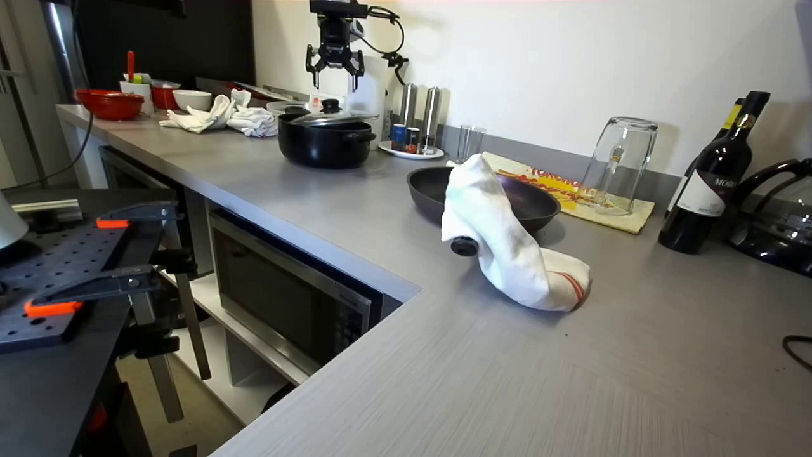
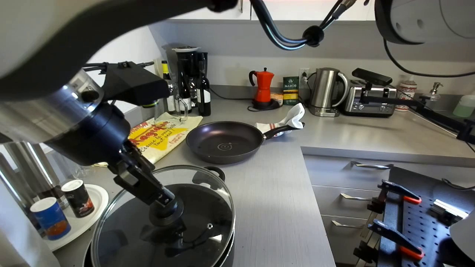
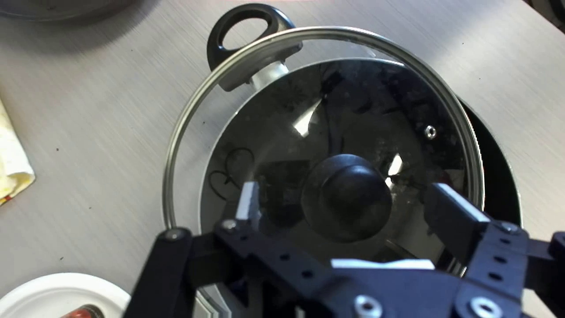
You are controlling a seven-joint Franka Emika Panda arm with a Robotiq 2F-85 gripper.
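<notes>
A black pot (image 1: 325, 148) stands on the counter with a glass lid (image 3: 312, 45) resting off-centre on it. The lid's rim overhangs the pot by the looped handle (image 3: 216, 45), while a dark strip of the pot's inside shows on the opposite side. My gripper (image 1: 335, 85) hangs above the lid's black knob (image 1: 330, 106), its fingers spread and nothing held. From the wrist, the round knob (image 3: 347, 198) appears between the separated finger pads. In the second exterior view the gripper partly overlaps the knob (image 2: 167, 213).
A frying pan (image 2: 222, 141) sits farther along the counter, a white towel (image 1: 495, 228) draped over its handle. Beside the pot is a white plate (image 2: 100, 200) carrying small canisters, with tall steel mills (image 1: 431, 118) behind. Bare counter lies in front of the pot.
</notes>
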